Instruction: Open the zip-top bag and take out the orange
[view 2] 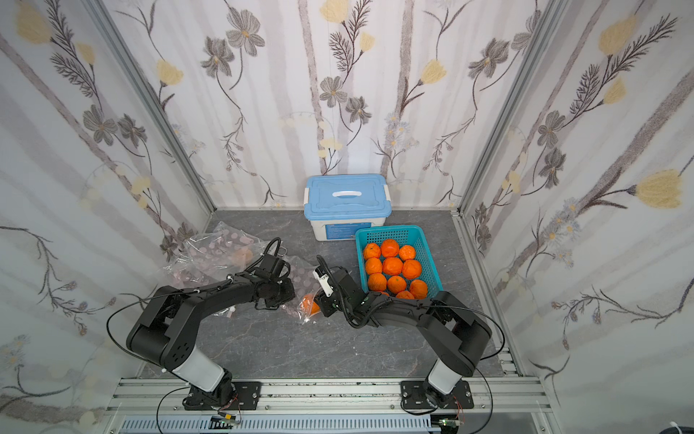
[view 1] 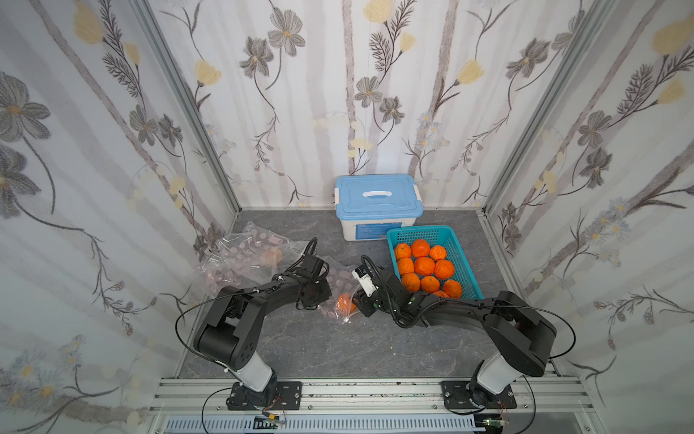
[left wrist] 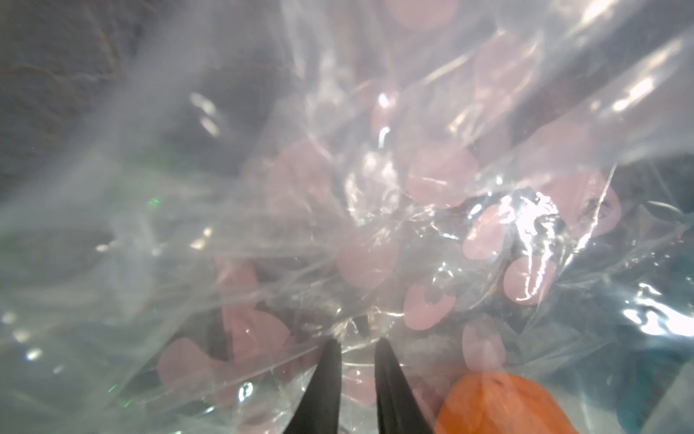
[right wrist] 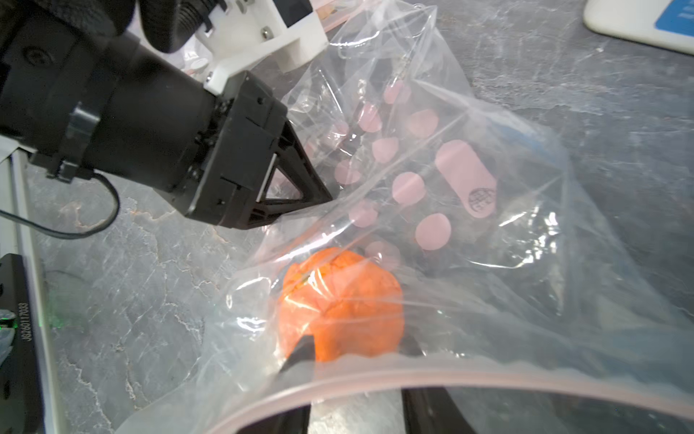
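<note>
A clear zip top bag with pink dots lies on the grey table, one orange inside near its mouth. The pink-edged mouth crosses the lower part of the right wrist view. My right gripper is open; its fingers reach past that edge, one on each side of the orange's near end. I cannot tell whether they touch it. Farther up the bag, my left gripper is shut on the plastic, its narrow fingers pinching a fold. In the left wrist view, plastic covers most of the scene.
A teal basket of several oranges stands to the right, close to my right arm. Behind it is a white box with a blue lid. More dotted plastic lies at the left. The front table is clear.
</note>
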